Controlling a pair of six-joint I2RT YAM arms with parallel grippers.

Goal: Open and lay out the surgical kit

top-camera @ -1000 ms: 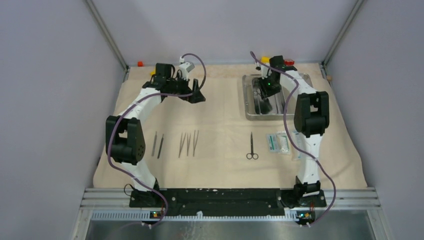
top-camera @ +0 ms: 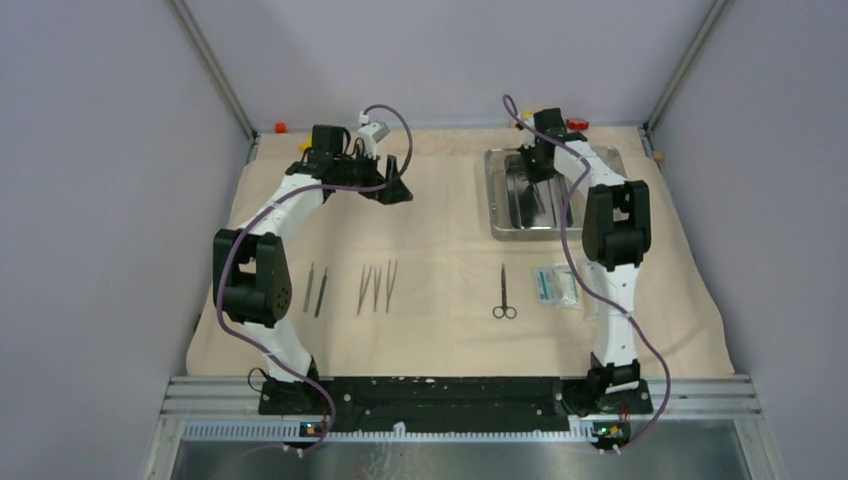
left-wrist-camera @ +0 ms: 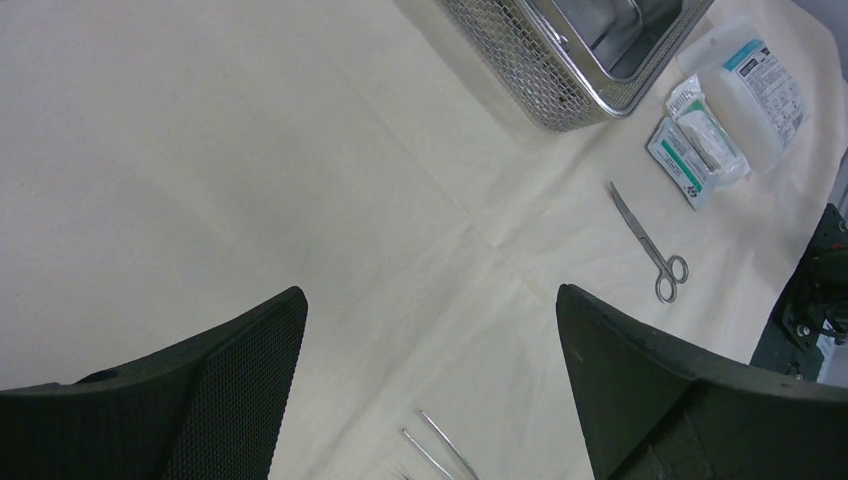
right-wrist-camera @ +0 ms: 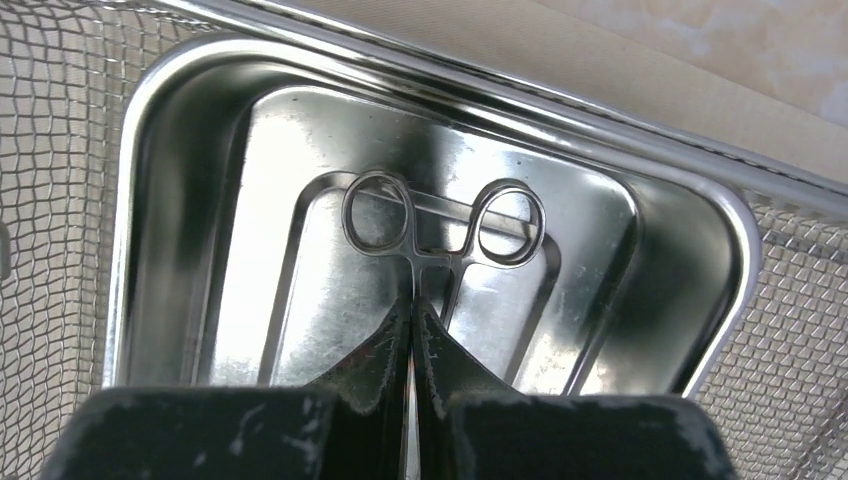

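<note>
Inside the metal tray (right-wrist-camera: 240, 330) lies a ring-handled clamp (right-wrist-camera: 500, 258), its two finger rings toward the far rim. My right gripper is shut at the clamp's shanks, just below the rings. Its dark fingers (right-wrist-camera: 375, 385) hide the rest of the clamp, and no part of it shows clearly gripped. From the top view, the right arm reaches over the mesh basket (top-camera: 492, 205) holding the tray. My left gripper stands open above bare cloth, nothing between its fingers. Scissors (top-camera: 503, 292) rest on the cloth in front of the basket.
Several tweezers (top-camera: 377, 287) lie in a row at centre left, beside two slim handles (top-camera: 320, 293). Sealed packets (top-camera: 566, 286) sit to the right of the scissors. The cloth's middle (top-camera: 430, 225) is clear.
Over the last second my right gripper has shifted slightly within the tray area, and its arm has swung a little left. The left arm has stayed almost still.
</note>
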